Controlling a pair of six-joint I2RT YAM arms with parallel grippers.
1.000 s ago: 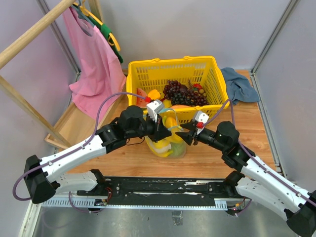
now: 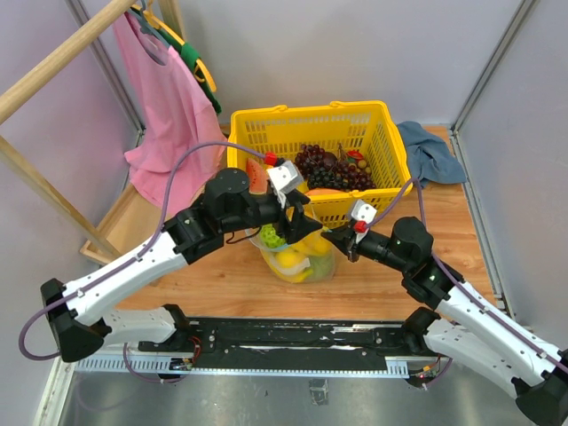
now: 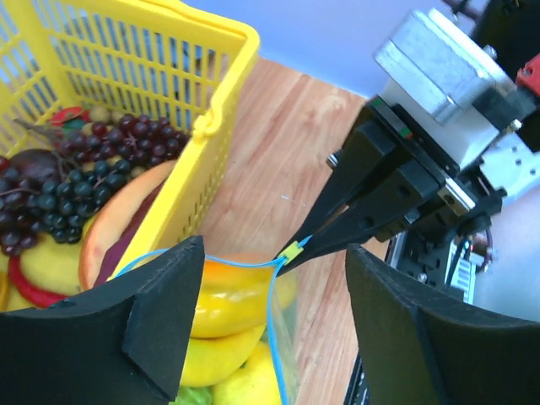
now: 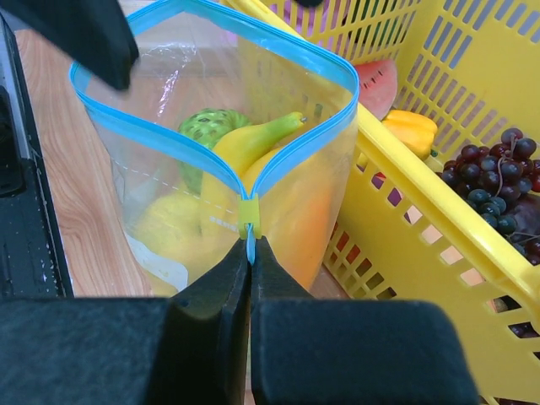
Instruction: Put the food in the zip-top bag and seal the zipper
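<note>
A clear zip top bag [image 2: 297, 266] with a blue zipper holds bananas and a green bumpy fruit [image 4: 202, 126]. My right gripper is shut on the blue zipper at its yellow-green slider [image 4: 249, 218]; the bag's mouth gapes beyond it. In the left wrist view that gripper's black fingers reach to the slider [image 3: 292, 251]. My left gripper [image 2: 297, 217] is open above the bag, its two fingers [image 3: 156, 329] on either side of the zipper line in its wrist view, apparently holding nothing.
A yellow basket [image 2: 266, 133] with grapes, watermelon and other produce stands behind the bag. A blue cloth [image 2: 430, 155] lies to its right. A wooden rack with pink clothing [image 2: 169, 124] is at the left. Bare table lies at front right.
My left gripper has lifted from the bag and now stands open over it. My right gripper has shut at the zipper's slider since a second ago.
</note>
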